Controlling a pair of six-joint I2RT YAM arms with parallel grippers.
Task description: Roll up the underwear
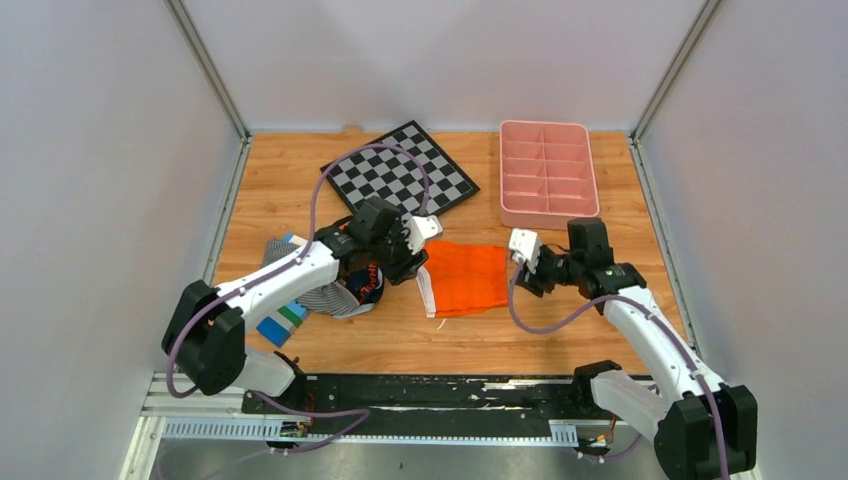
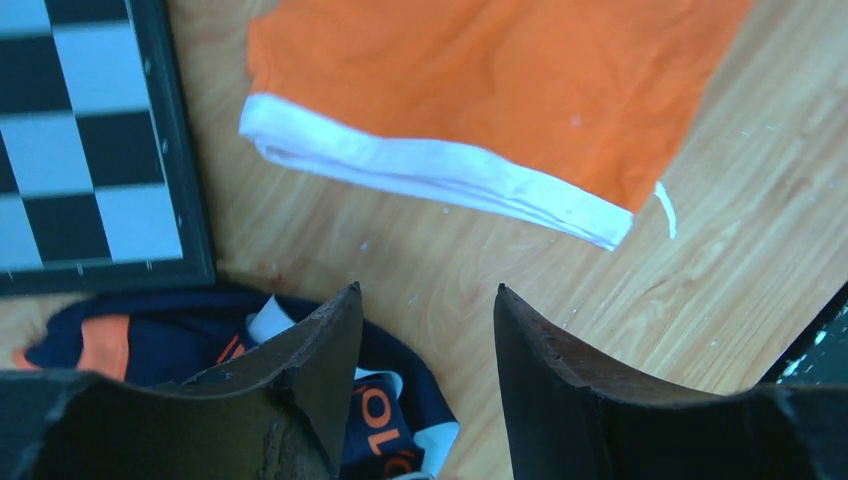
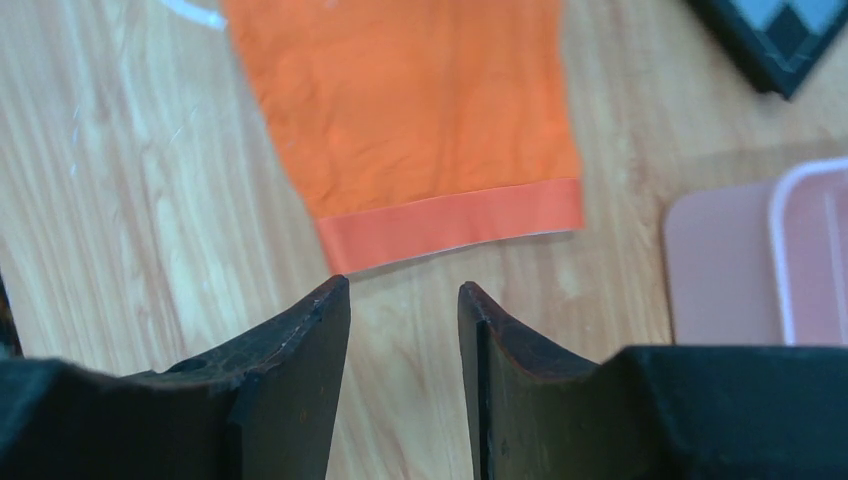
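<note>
The orange underwear (image 1: 465, 280) lies flat and folded mid-table, its white band (image 2: 430, 165) on the left end and a plain orange band (image 3: 450, 215) on the right. My left gripper (image 1: 408, 268) hangs above the dark printed garment beside that white end; its fingers (image 2: 320, 350) are parted with nothing between them. My right gripper (image 1: 533, 282) stands open just right of the orange cloth, above bare wood, with nothing between its fingers in the right wrist view.
A checkerboard (image 1: 395, 170) lies at the back left, a pink divided tray (image 1: 547, 216) at the back right. Dark and striped clothes (image 1: 330, 298) lie at the left. The front of the table is clear.
</note>
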